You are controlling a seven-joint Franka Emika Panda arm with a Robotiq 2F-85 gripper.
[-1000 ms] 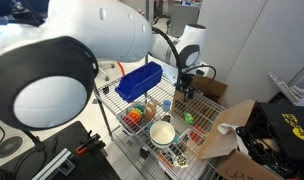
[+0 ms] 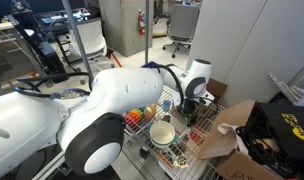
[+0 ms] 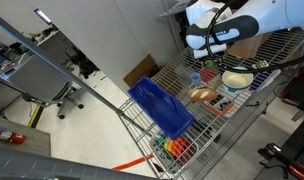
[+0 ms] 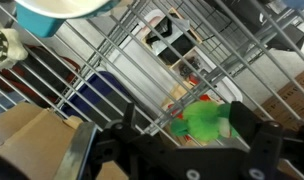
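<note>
My gripper stands open in the wrist view, its dark fingers (image 4: 254,130) wide apart at the lower left and right. Between and beyond them, a crumpled-looking green object (image 4: 204,121) lies on the wire rack (image 4: 142,92), nearer the right finger. I cannot tell what it is or how far below the fingers it sits. In exterior view 2 the gripper (image 3: 205,55) points down just above the green object (image 3: 210,67). From exterior view 1, the gripper (image 2: 187,106) is low over the rack and mostly covers that spot.
A pale bowl (image 2: 163,133) rests on the rack near the gripper. Beside it stands a cardboard box (image 2: 230,127). A blue bin (image 3: 162,108) and several small colourful items (image 3: 172,147) occupy the other end. Blue-and-white ware (image 4: 54,22) shows at the wrist view's upper left.
The arm has swung toward the camera side and come down, the gripper lowering toward the green object. The arm now hides most of the blue bin in exterior view 1.
</note>
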